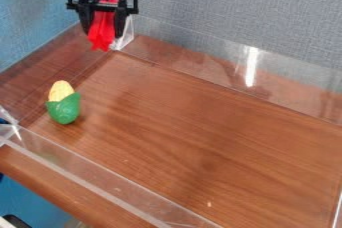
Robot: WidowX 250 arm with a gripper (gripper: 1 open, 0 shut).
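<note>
My black gripper (103,6) is at the back left corner of the wooden box floor, shut on a red object (102,30) that hangs upright below it, in front of a clear plastic corner bracket (124,36). A yellow and green toy corn cob (64,105) lies on the floor toward the left.
Clear low walls edge the wooden floor (201,142), with blue and grey textured walls behind. The middle and right of the floor are empty.
</note>
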